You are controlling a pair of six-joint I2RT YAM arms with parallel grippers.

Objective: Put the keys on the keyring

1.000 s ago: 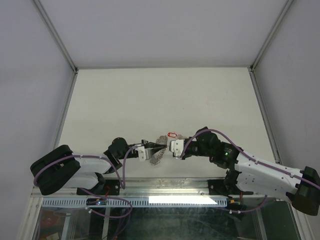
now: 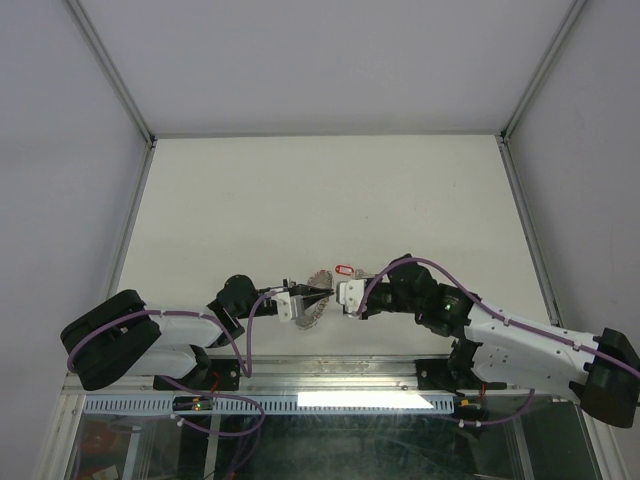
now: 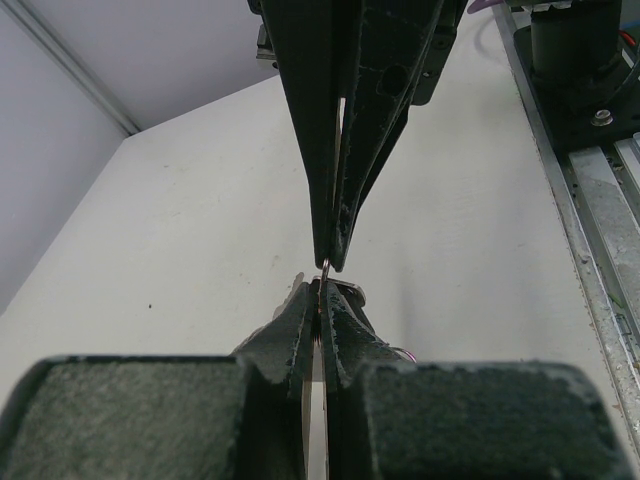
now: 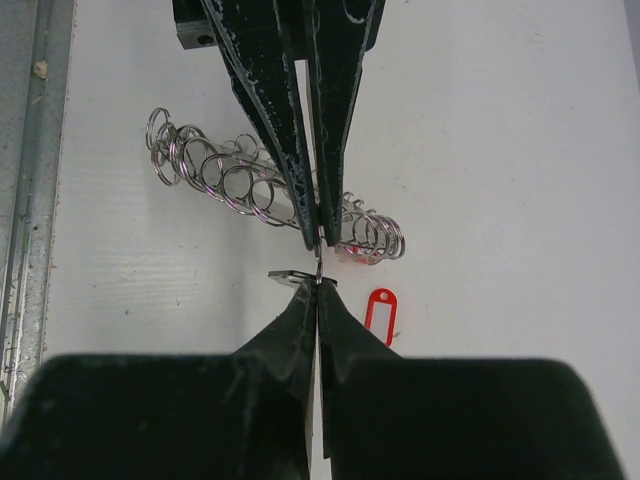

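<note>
In the top view, my left gripper (image 2: 331, 291) and right gripper (image 2: 336, 291) meet tip to tip above the table. Both are shut. A thin strip of shiny metal (image 4: 319, 266), seemingly a ring edge-on, bridges the two sets of fingertips; the right wrist view shows it between the left fingertips. From the left wrist view, the same metal (image 3: 325, 269) emerges between the right fingertips. A flat key-like piece (image 4: 288, 276) juts sideways just behind the right gripper's tips. Whether it hangs on the ring cannot be made out.
A long coil of wire rings (image 4: 240, 185) lies on the table below the grippers. Beside it is a red tag (image 4: 381, 315). The table's front rail (image 2: 300, 366) runs close to the arms. Behind them, the white tabletop (image 2: 325, 190) is clear.
My right gripper has shifted very slightly to the left, toward the left gripper's tips. The left arm and red tag look the same, but the coil has shifted slightly to the left.
</note>
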